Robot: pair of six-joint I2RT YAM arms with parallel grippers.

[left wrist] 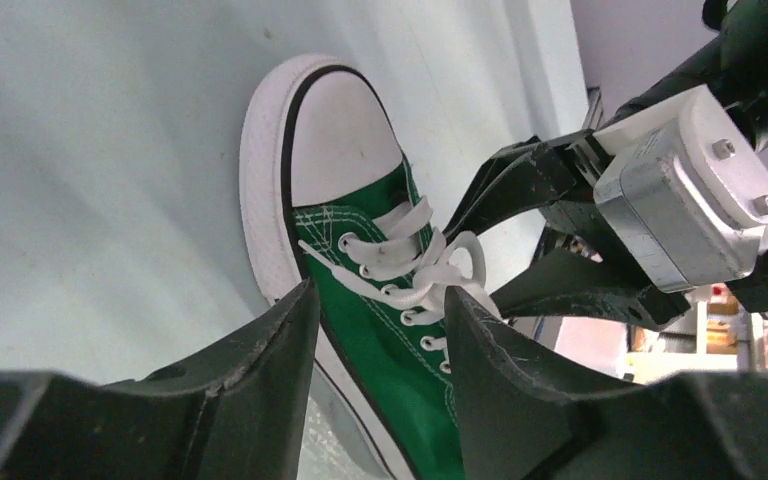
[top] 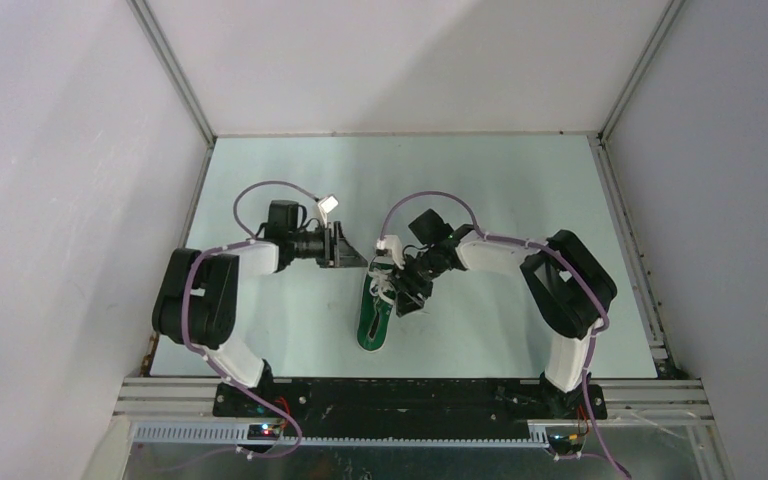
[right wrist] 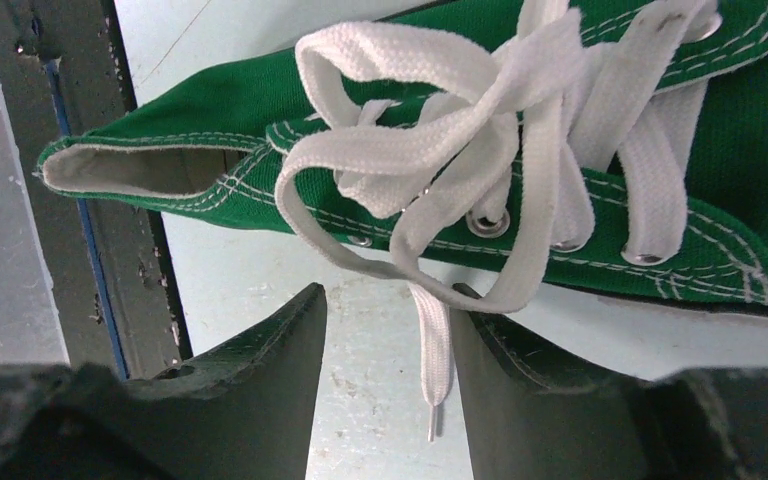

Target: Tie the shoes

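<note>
A green canvas shoe [top: 374, 325] with white rubber sole and toe cap [left wrist: 341, 140] lies on the table, toe away from the front edge. Its white laces [right wrist: 410, 140] form loops over the eyelets; one loose end hangs beside the shoe in the right wrist view. My left gripper [top: 343, 255] is just left of the shoe's upper part, fingers [left wrist: 222, 410] apart, with a lace end [left wrist: 330, 258] lying beyond them. My right gripper [top: 410, 295] is over the shoe's right side, open, its fingers [right wrist: 246, 370] apart beside the laces and the hanging end.
The pale table [top: 500, 340] is clear around the shoe. It is bordered by white side and back walls and a dark strip at the front edge. Both arms stand close together at the middle.
</note>
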